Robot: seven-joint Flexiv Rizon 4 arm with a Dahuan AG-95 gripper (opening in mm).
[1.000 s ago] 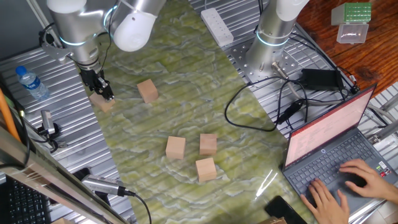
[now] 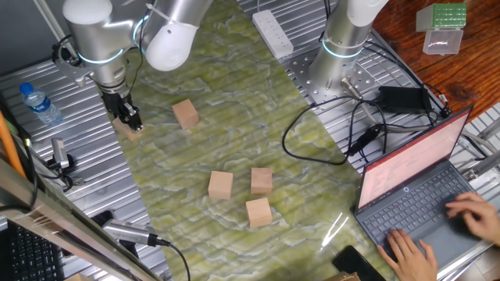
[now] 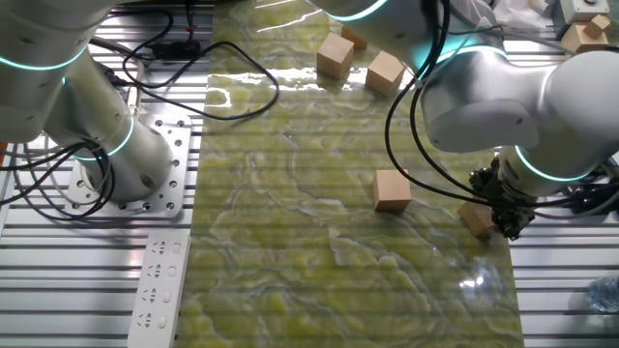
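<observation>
My gripper [image 2: 131, 117] points down at the left edge of the green marbled mat [image 2: 234, 109]. Right at its fingers sits a wooden cube [image 2: 123, 130], partly hidden by them; in the second exterior view this cube [image 3: 475, 219] shows beside the dark gripper [image 3: 499, 205]. Whether the fingers grip it or only stand around it cannot be made out. Another cube [image 2: 186, 115] lies a short way to the right, apart from the gripper. Farther down the mat are three more cubes, a left one [image 2: 220, 185], a right one [image 2: 262, 180] and a lower one [image 2: 258, 212].
A power strip [image 2: 273, 33] and a looping black cable [image 2: 291, 129] border the mat's right side. Someone's hands rest on a laptop [image 2: 422, 191]. A water bottle [image 2: 41, 104] stands at the left. The mat's upper middle is bare.
The arm and gripper have shifted very slightly right and down in the first exterior view. The cubes look unmoved. The person's right-hand-side hand has moved over the laptop.
</observation>
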